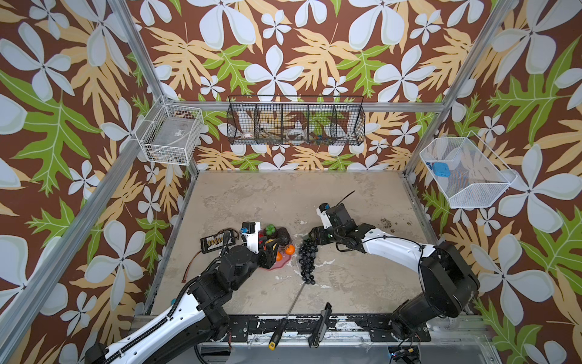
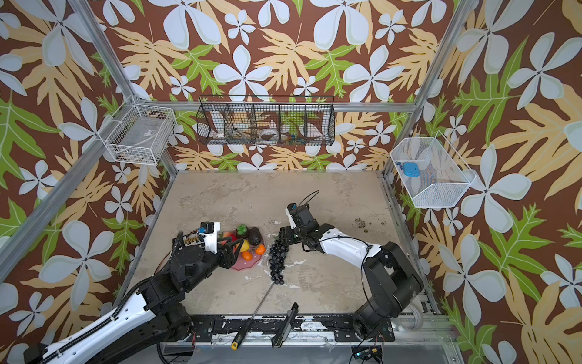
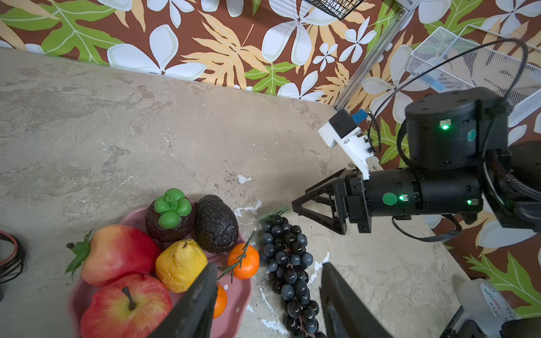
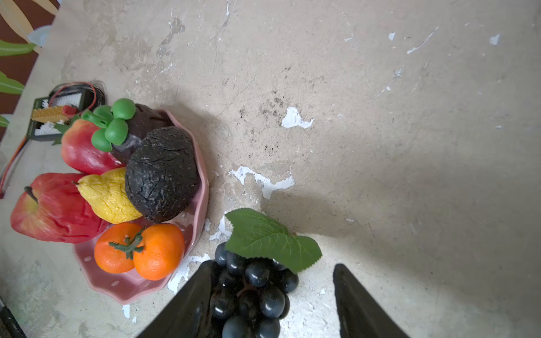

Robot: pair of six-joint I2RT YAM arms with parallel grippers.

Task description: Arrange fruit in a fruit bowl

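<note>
A pink scalloped bowl (image 4: 115, 287) holds red fruit (image 3: 126, 309), a yellow pear (image 3: 180, 264), a dark avocado (image 4: 162, 173), a dark fruit with green leaves (image 3: 169, 217) and oranges (image 4: 159, 250). Black grapes (image 1: 307, 264) lie on the table to the bowl's right, a green leaf (image 4: 270, 239) at their top end. My left gripper is open over the right part of the bowl and the grapes' side. My right gripper hovers at the grapes' top end, fingers apart around the bunch in its wrist view; whether it touches them is unclear.
A board with wires (image 4: 62, 109) lies left of the bowl. A long tool (image 1: 279, 330) lies across the front edge. Wire baskets (image 1: 295, 124) hang on the walls. The table's back half is clear.
</note>
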